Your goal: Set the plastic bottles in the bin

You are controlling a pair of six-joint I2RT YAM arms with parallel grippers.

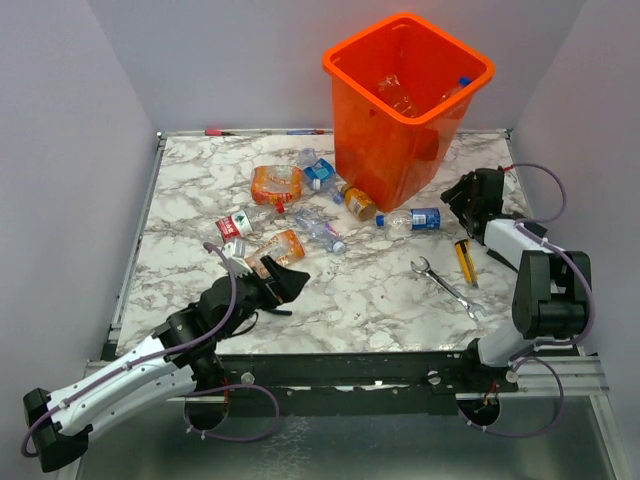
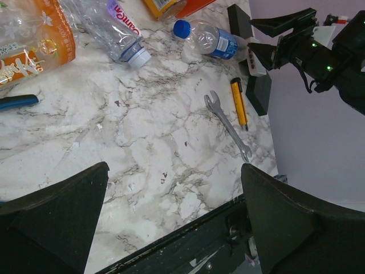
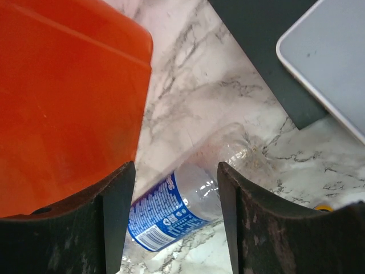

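Note:
The orange bin (image 1: 380,150) stands at the back, some bottles inside. Bottles lie on the marble table: a blue-label bottle (image 1: 420,219) right of centre, a clear bottle (image 1: 322,232), an orange-label bottle (image 1: 276,183) and others. My right gripper (image 1: 455,200) is near the bin's right side; in the right wrist view its fingers (image 3: 117,200) stand apart over the blue-label bottle (image 3: 165,211), nothing visibly held. My left gripper (image 1: 285,275) hangs open at the front left above the table, empty in the left wrist view.
A wrench (image 1: 447,288) and a yellow cutter (image 1: 465,262) lie at the right front, dark blocks (image 2: 259,91) at the right edge, pliers (image 2: 17,101) near the left gripper. The front middle of the table is clear.

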